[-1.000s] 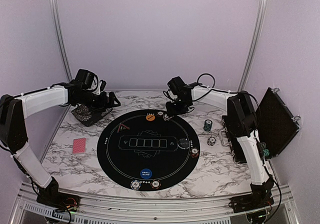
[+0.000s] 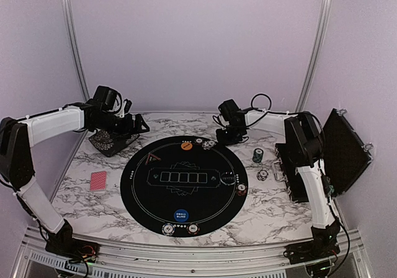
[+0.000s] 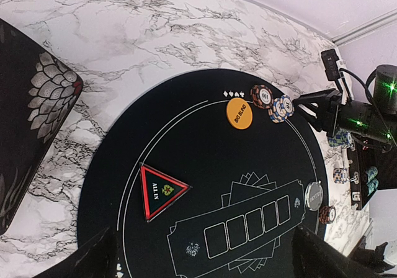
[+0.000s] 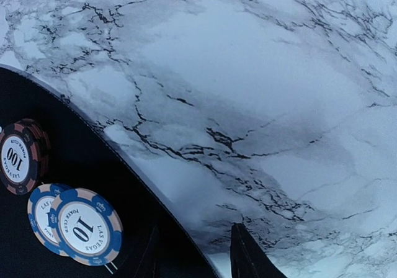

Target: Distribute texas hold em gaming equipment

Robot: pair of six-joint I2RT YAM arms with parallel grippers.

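Note:
On the round black poker mat (image 2: 164,197), the orange big blind button (image 3: 239,113) lies near the far rim, beside a stack of black 100 chips (image 4: 17,160) and blue-and-white 10 chips (image 4: 84,228), one overlapping another. The red ALL IN triangle (image 3: 161,191) and blue small blind button (image 2: 180,216) also rest on it. My right gripper hovers over the mat's far-right edge, right of the blue chips, its fingers apart and empty. Above the back left, my left gripper stands open and empty.
A red-backed card deck (image 2: 98,180) lies left of the mat. To the right are a green chip stack (image 2: 257,155), loose chips (image 2: 262,174) and the open case (image 2: 299,188). A dark patterned item (image 3: 37,116) sits below my left arm. Marble at the back centre is free.
My right gripper has shifted right, from over the blue chips to beside them, since a second ago. The left arm and the chips stay put.

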